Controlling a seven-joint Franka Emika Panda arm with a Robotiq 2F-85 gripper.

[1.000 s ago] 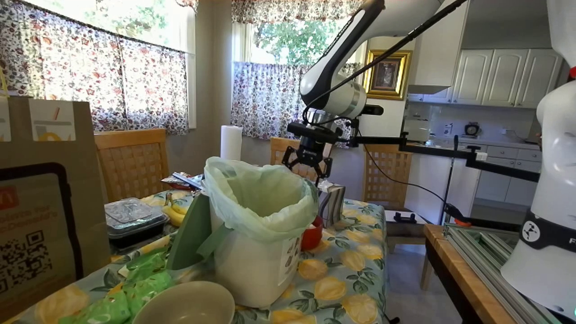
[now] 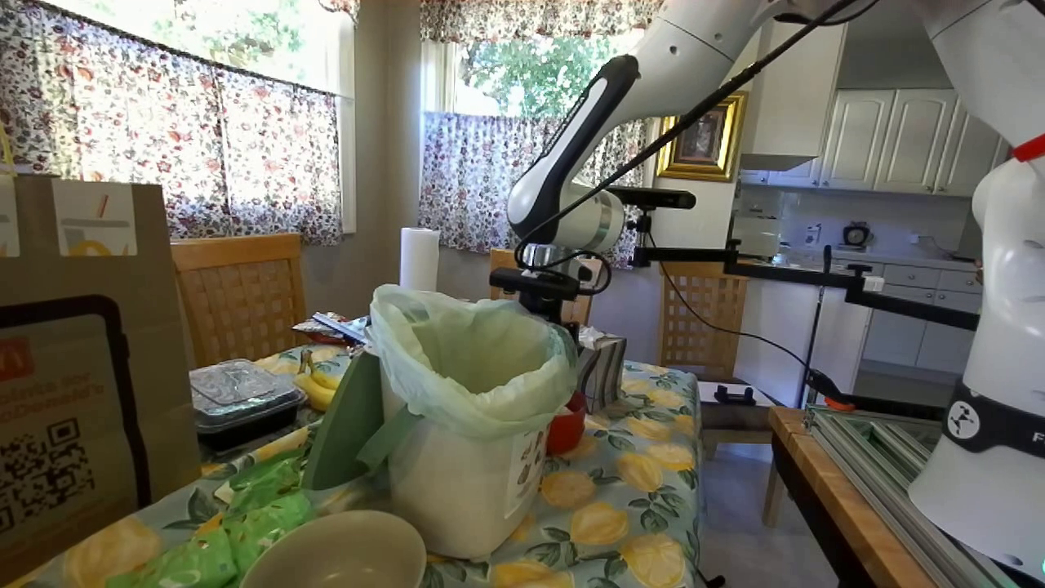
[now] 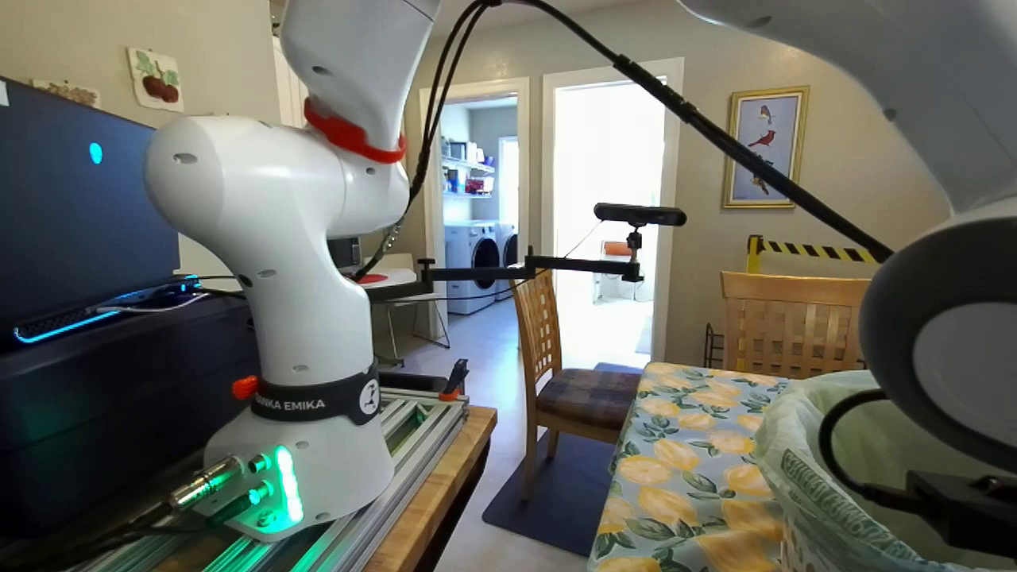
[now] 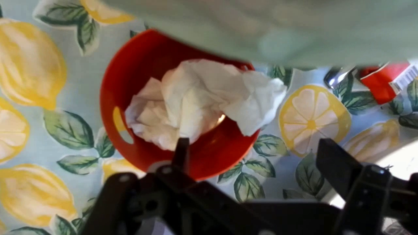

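Observation:
Crumpled white tissue (image 4: 203,98) lies in a red bowl (image 4: 117,74) on the lemon-print tablecloth, part of it hanging over the rim on the right. My gripper is open above this area, its left finger over the bowl's near edge and its right finger out past the bowl; nothing is between them. In exterior view 1 the bowl (image 2: 566,428) shows only partly behind the white bin (image 2: 451,480) with its pale green liner (image 2: 470,407). There the fingers are hidden behind the liner.
The bin's liner edge (image 4: 313,35) crowds the top of the wrist view. A red packet (image 4: 386,82) lies right of the bowl. Bananas (image 2: 318,387), a black tray (image 2: 245,397), a beige bowl (image 2: 338,554) and a paper bag (image 2: 88,343) occupy the table's left and front.
In exterior view 1 my arm has come down and to the left. The gripper fingers, earlier visible above the bin, are now behind it. The bowl and bin have not moved.

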